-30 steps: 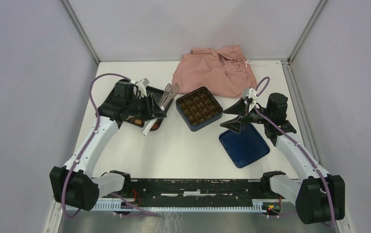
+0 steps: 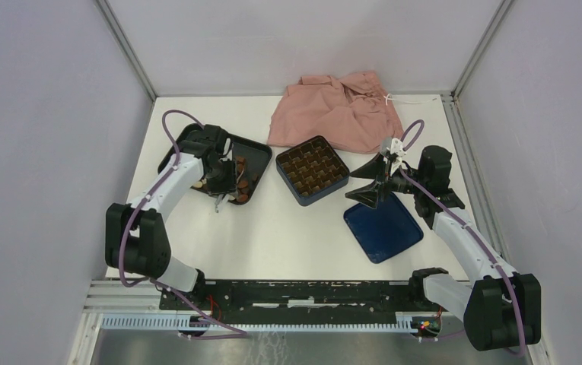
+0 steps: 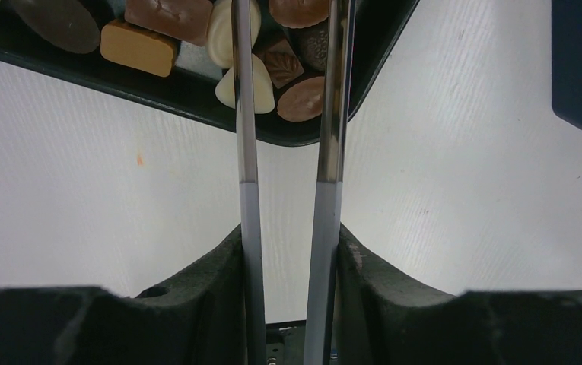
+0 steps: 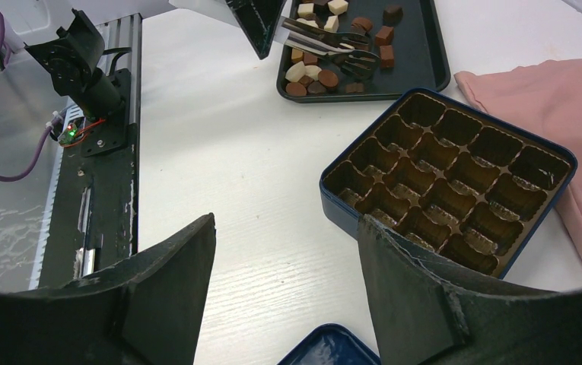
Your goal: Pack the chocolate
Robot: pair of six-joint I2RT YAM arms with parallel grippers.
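Note:
Assorted chocolates lie in a black tray (image 2: 261, 152) on the left; in the left wrist view a caramel piece (image 3: 137, 48) and white and brown pieces show. My left gripper (image 2: 227, 186) is shut on a pair of metal tongs (image 3: 249, 205), whose tips reach into the tray; whether they hold a chocolate cannot be told. An empty compartment box (image 2: 312, 169) stands in the middle, also large in the right wrist view (image 4: 447, 182). My right gripper (image 2: 371, 182) stands open above a blue tray (image 2: 383, 239), right of the box.
A pink cloth (image 2: 333, 114) lies behind the box. The front middle of the white table (image 2: 287, 243) is clear. Walls enclose both sides and the back.
My left arm with the tongs has moved left and lowered into the chocolate tray since a second ago. The right arm has not visibly moved.

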